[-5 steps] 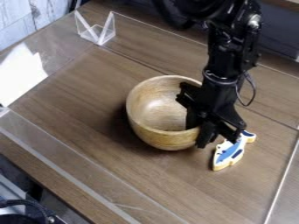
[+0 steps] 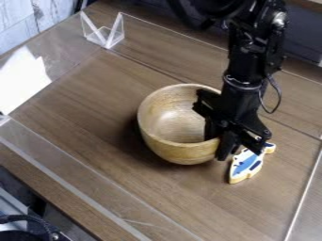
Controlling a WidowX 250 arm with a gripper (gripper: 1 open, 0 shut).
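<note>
A wooden bowl [image 2: 169, 122] stands upright near the middle of the table. My black gripper [image 2: 221, 141] is down at the bowl's right side, shut on its rim, though the fingertips are partly hidden against the bowl. Just right of the bowl, partly behind the gripper, lies a flat white and blue piece with a yellow edge [image 2: 246, 165], apparently a toy.
Clear plastic holders [image 2: 104, 30] stand at the back left. A white sheet [image 2: 19, 80] lies at the left edge. The wooden table [image 2: 94, 113] is clear left of the bowl, with clear panels along its edges.
Over the last second the arm has shifted very slightly at the bowl's right side; the bowl and the flat piece look almost unchanged.
</note>
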